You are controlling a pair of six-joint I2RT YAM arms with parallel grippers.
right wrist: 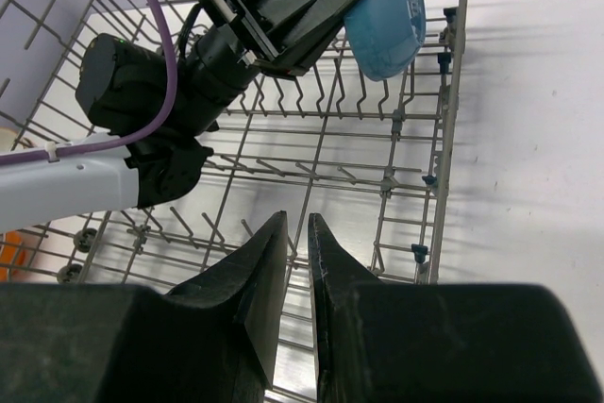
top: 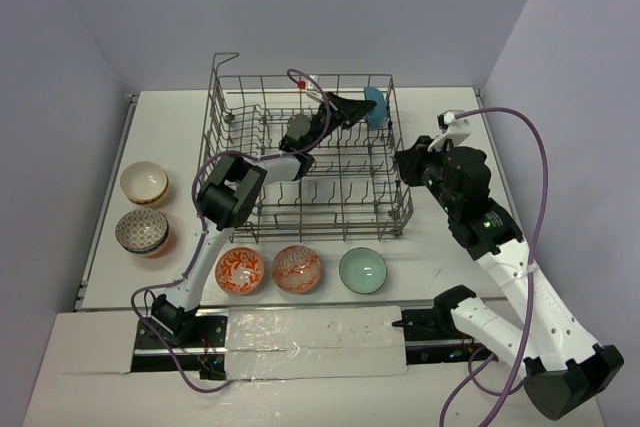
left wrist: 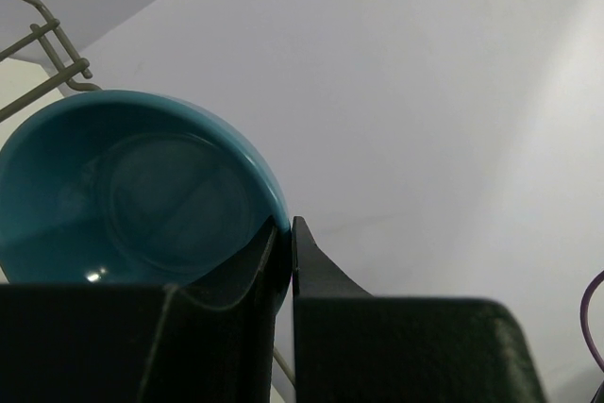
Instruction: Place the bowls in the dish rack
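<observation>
A blue bowl (top: 377, 109) stands on edge at the back right corner of the dish rack (top: 340, 235). My left gripper (top: 364, 107) is shut on the bowl's rim; in the left wrist view the fingertips pinch the edge of the blue bowl (left wrist: 160, 186), whose inside faces that camera. In the right wrist view the blue bowl (right wrist: 385, 16) hangs at the rack's back tines, and whether it rests on the wires cannot be told. My right gripper is closed to a narrow gap beside the rack's right side, with nothing visible between its fingers.
In front of the rack lie two orange bowls (top: 240, 270) (top: 297, 269) and a green bowl (top: 362, 270). At left are a cream bowl (top: 145, 182) and a dark patterned bowl (top: 142, 231). The counter right of the rack is clear.
</observation>
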